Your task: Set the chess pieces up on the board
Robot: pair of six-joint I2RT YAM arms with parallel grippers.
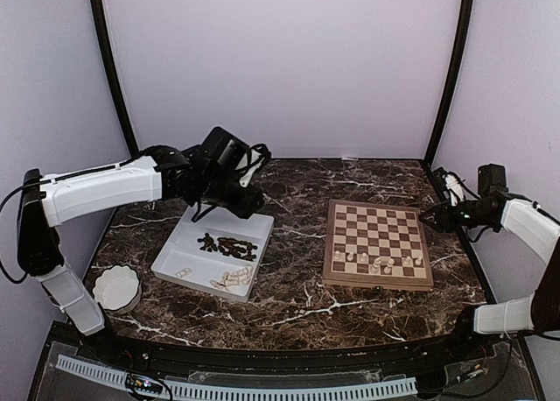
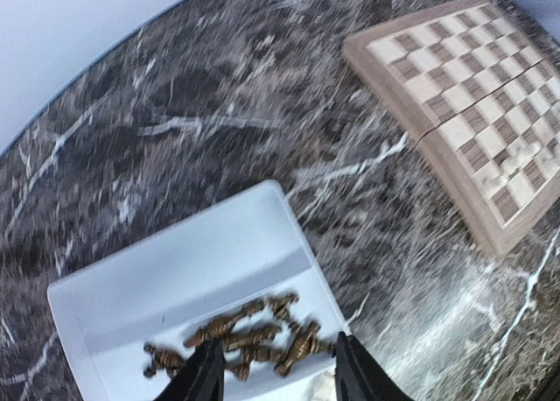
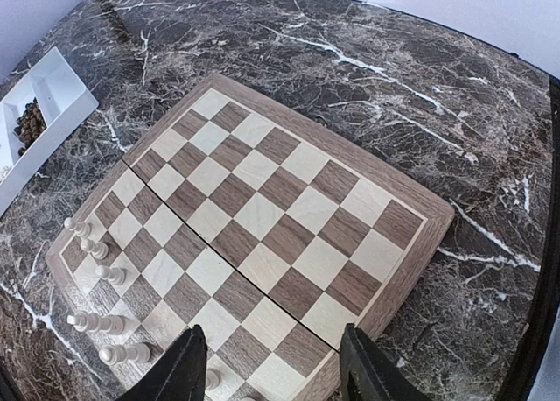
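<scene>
The wooden chessboard (image 1: 376, 226) carries several white pieces along its near rows, including a white piece (image 3: 114, 355) near the board's corner in the right wrist view. The white tray (image 1: 188, 256) holds dark pieces (image 2: 302, 348) and, at its near end, pale pieces (image 1: 232, 277). My left gripper is above the tray, fingers apart, with nothing seen held between them; its view is blurred. My right gripper is open above the board's right side, nothing between its fingers.
A white scalloped dish (image 1: 117, 287) sits at the table's near left. The marble table (image 1: 297, 322) is clear between tray and board and at the back. Side walls bound both ends.
</scene>
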